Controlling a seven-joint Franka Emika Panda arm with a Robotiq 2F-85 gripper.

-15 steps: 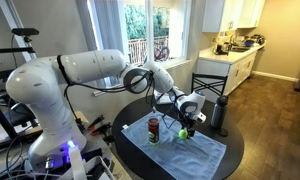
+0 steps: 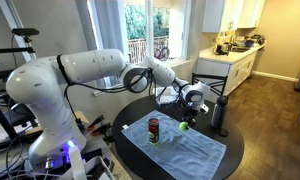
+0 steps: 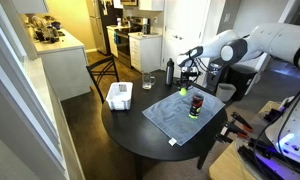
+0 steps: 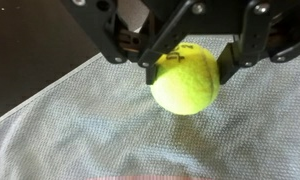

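A yellow-green tennis ball (image 4: pixel 185 84) is gripped between the dark fingers of my gripper, one on each side of it. Exterior view 1 has the ball (image 2: pixel 183 126) below the white wrist, over the grey-blue cloth (image 2: pixel 195 150). From exterior view 2, the ball (image 3: pixel 184 92) appears near the cloth's far part. Plain woven fabric fills most of the wrist view beneath it. How high the ball hangs above the cloth is hard to judge.
A red and dark can-like object (image 2: pixel 153 130) stands on the cloth. To the right of the arm is a tall black bottle (image 2: pixel 219 112). A white bin (image 3: pixel 120 96) and a clear glass (image 3: pixel 147 80) sit elsewhere on the round dark table (image 3: pixel 130 130). The cloth's front part is bare.
The arm's wrist and the ball are slightly higher than they were about a second ago. The can and the bottle have not moved.
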